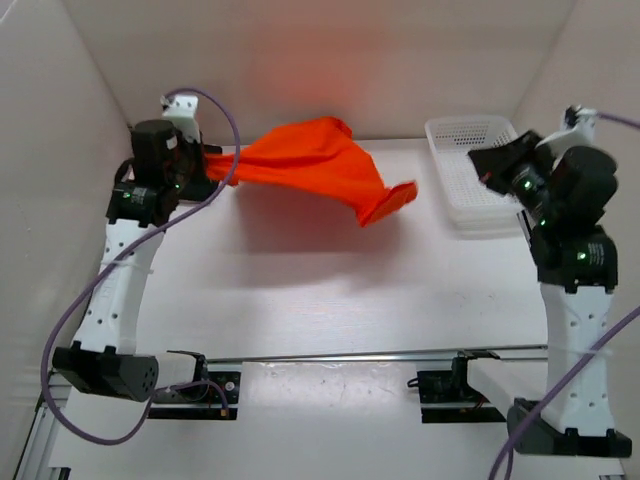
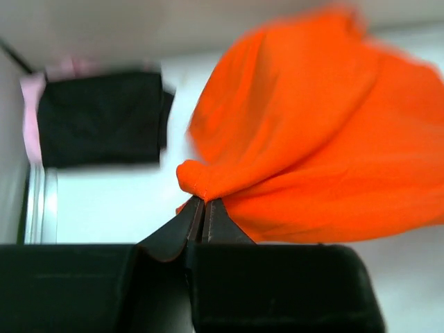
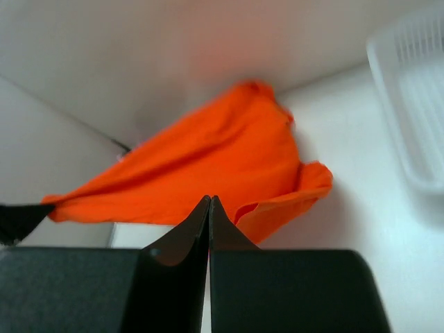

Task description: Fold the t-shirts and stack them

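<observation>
Held up off the table at its left end, the orange-red T-shirt point(image 1: 310, 158) stretches in a bunched, slanting sheet towards the right. My left gripper is shut on a gathered corner of it. In the top view that left gripper point(image 1: 206, 165) is at the back left. My right gripper is shut with nothing showing between its fingers; the shirt's free end point(image 3: 316, 182) appears beyond its tips. From above, the right gripper point(image 1: 478, 162) is raised, apart from the shirt and near the basket. Folded black cloth point(image 2: 100, 118) over pink lies at the left.
A white perforated basket point(image 1: 470, 132) stands at the back right, partly behind my right arm. Walls close in the back and both sides. The middle and front of the white table point(image 1: 330, 315) are clear.
</observation>
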